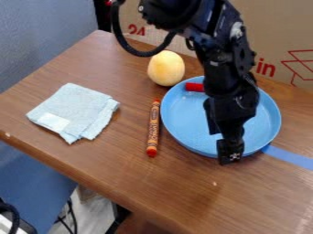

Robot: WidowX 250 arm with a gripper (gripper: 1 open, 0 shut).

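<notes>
My black gripper (230,146) points down over the right part of a blue plate (184,117), its tip near the plate's front rim. Whether it is open or shut I cannot make out. A red object (195,87) lies at the plate's back, partly hidden by the arm. An orange and red crayon-like stick (154,128) lies on the table just left of the plate.
A pale yellow round object (167,68) sits behind the plate. A folded light blue cloth (71,111) lies at the left. The wooden table (123,183) is clear at the front. A cardboard box stands behind.
</notes>
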